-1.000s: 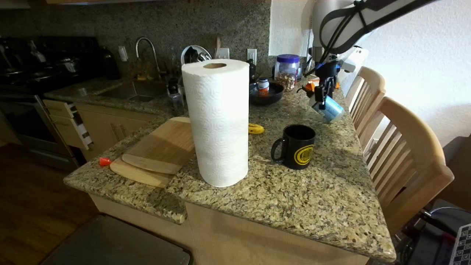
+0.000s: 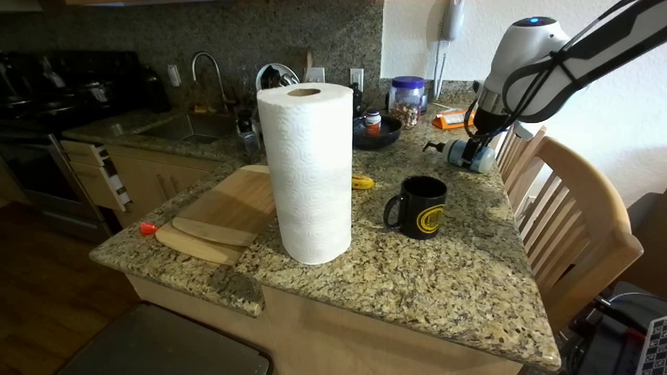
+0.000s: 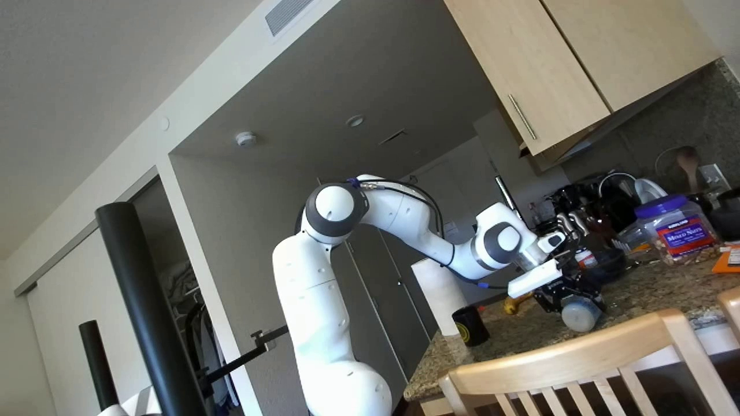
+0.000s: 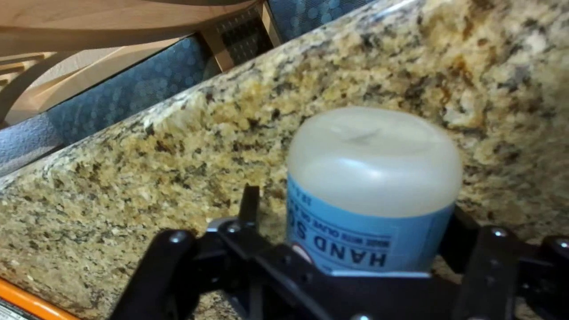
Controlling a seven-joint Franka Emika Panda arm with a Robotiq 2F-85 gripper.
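Observation:
A blue-labelled hand soap bottle (image 2: 485,160) with a black pump (image 2: 434,146) is on its side at the counter's right edge, pump to the left. My gripper (image 2: 473,152) is around its body from above. In the wrist view, the bottle's pale base (image 4: 376,160) faces the camera between the fingers of my gripper. A gap shows between the left finger and the bottle; the right finger (image 4: 459,240) is against or very near it. The fingers are part open. Whether the bottle rests fully on the granite is hard to tell.
A black mug (image 2: 422,207) and a paper towel roll (image 2: 312,181) stand nearer the front. Behind are a nut jar (image 2: 406,103), a dark pan (image 2: 376,134) and an orange package (image 2: 451,119). Wooden chairs (image 2: 563,187) line the right edge. Granite right of the mug is clear.
The arm has swung to the right and the wrist has tilted. The bottle has turned from slanting to nearly level, with its base slightly further right.

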